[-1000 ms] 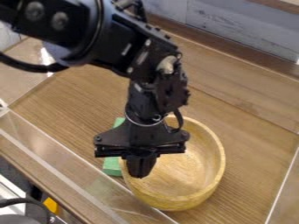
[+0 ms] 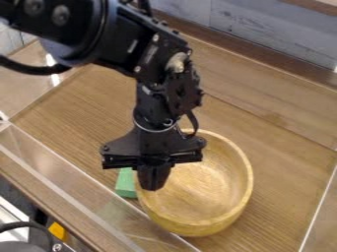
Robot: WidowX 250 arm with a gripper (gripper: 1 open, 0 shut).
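My gripper (image 2: 153, 173) points down over the left part of a yellow wooden bowl (image 2: 211, 202), its fingertips near the inner left rim. The fingers look shut; I see nothing held between them, though the dark housing hides much. A green object (image 2: 126, 185) lies just left of the bowl, partly hidden behind the gripper and rim.
The wooden tabletop (image 2: 274, 129) is clear to the right and behind. A clear plastic edge runs along the front left, with cables and a small yellow item (image 2: 57, 229) beyond it. A pale wooden wall stands at the back.
My gripper has moved slightly to the left and up in the view. The bowl and green object look unmoved.
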